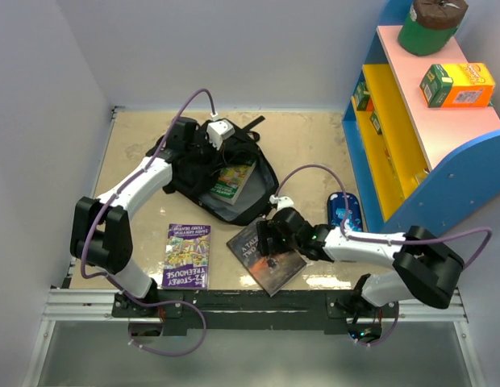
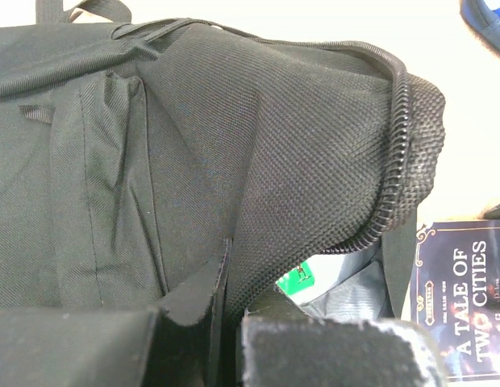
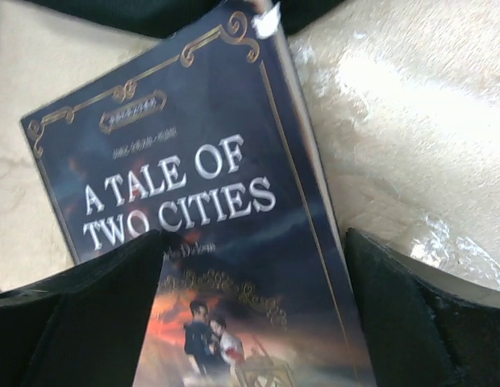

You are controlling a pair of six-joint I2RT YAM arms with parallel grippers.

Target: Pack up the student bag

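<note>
The black backpack (image 1: 248, 201) lies open at the back, a green book (image 1: 231, 184) inside. My left gripper is shut on the bag's fabric, holding up the flap. "A Tale of Two Cities" (image 3: 202, 193) lies on the table below the bag, with my right gripper low over it, open, one finger at each side of the lower part of the view; whether it touches the book is unclear. A purple Treehouse book (image 1: 185, 254) lies at the front left.
A blue case (image 1: 347, 210) lies right of the book, beside a colourful shelf (image 1: 435, 177) with boxes. Bare table (image 1: 133, 226) shows at the left and behind the case.
</note>
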